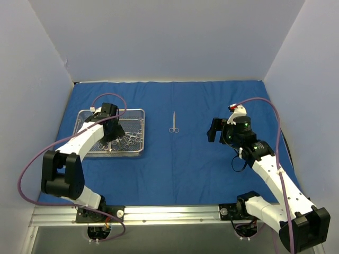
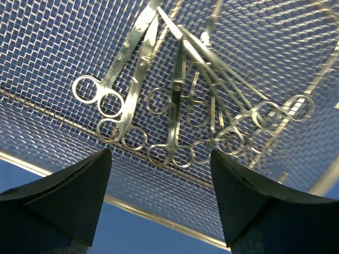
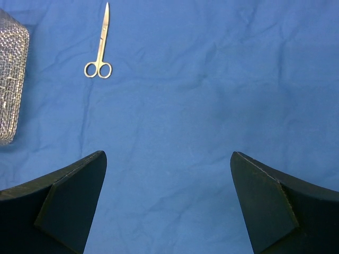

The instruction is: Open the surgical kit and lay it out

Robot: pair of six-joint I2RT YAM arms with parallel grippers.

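Observation:
A wire mesh tray on the left holds several steel scissors and clamp-like instruments, some crossing one another. My left gripper is above them inside or just over the tray, fingers apart with nothing between them. One pair of scissors lies alone on the blue cloth right of the tray, also seen in the right wrist view. My right gripper hangs open and empty over the cloth at the right.
The blue cloth is clear around the lone scissors and across the middle. Pale walls enclose the back and sides. A purple cable loops over each arm.

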